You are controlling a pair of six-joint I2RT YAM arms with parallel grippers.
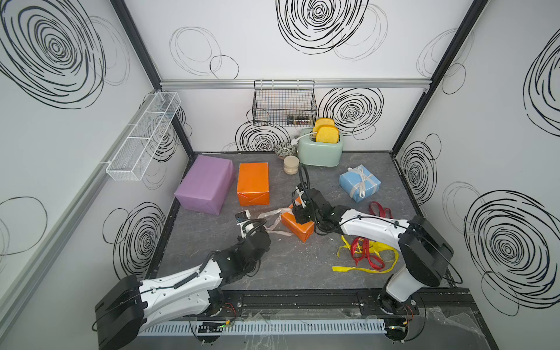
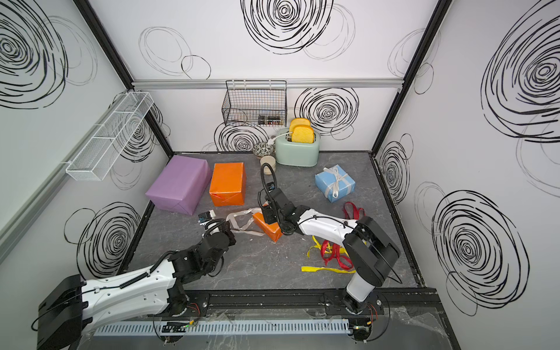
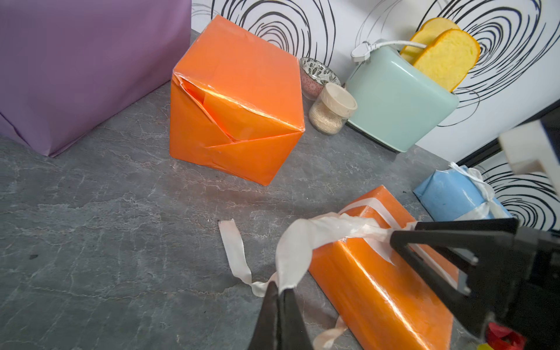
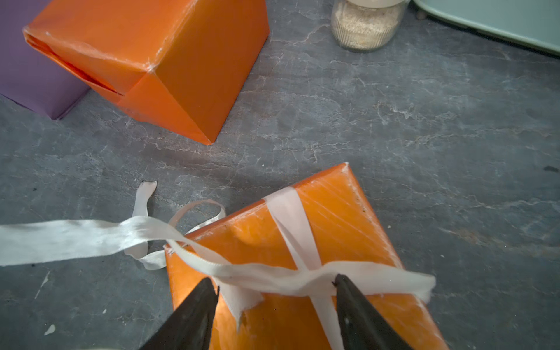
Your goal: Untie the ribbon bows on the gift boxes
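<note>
A small orange gift box [image 4: 361, 227] lies mid-table, with white ribbon still around it. In the left wrist view my left gripper is shut on one end of the white ribbon [image 3: 294, 253], left of the box. The ribbon rises in a twisted strip from there over the box's top. My right gripper hovers low over the box, its fingers apart, and the strip crosses the gap between them. A loose ribbon tail rests on the table beside the box. At the right back, a blue gift box [image 1: 360, 183] wears a white bow [image 1: 362, 178].
Behind stand a plain orange box [image 1: 253, 184], a purple box [image 1: 205, 183], a jar [image 1: 291, 165] and a green toaster [image 1: 320, 152]. Loose yellow ribbon [image 1: 350, 269] and red ribbon [image 1: 364, 256] lie at right. The front middle of the table is clear.
</note>
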